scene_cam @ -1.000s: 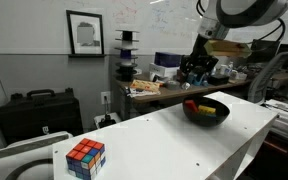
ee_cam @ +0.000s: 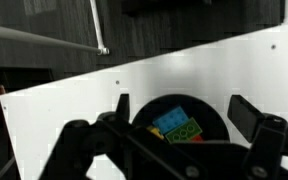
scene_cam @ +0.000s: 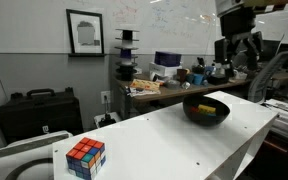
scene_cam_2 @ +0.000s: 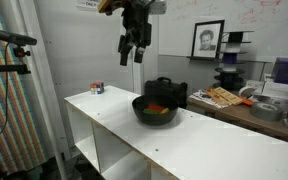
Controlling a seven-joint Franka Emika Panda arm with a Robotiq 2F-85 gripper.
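A black bowl [scene_cam: 208,121] stands on the white table, holding several toy blocks. In the wrist view a green block [ee_cam: 185,130], a blue block [ee_cam: 170,120] and a bit of yellow and red show inside the bowl, whose near part is hidden by the gripper. High above the bowl, well clear of it, is my gripper [scene_cam_2: 132,58]; its fingers are spread with nothing between them. A Rubik's cube [scene_cam: 86,158] sits far off at the other end of the table.
White table [scene_cam: 149,150] is bare between the cube and the bowl. Behind it stand a black case [scene_cam: 38,115] and a wooden side table [scene_cam: 149,95] with boxes and other items. The table edge runs close to the bowl.
My gripper has risen from just over the bowl and shifted to the right in exterior view 1. A red piece seen at the bowl's left rim a second ago no longer shows there.
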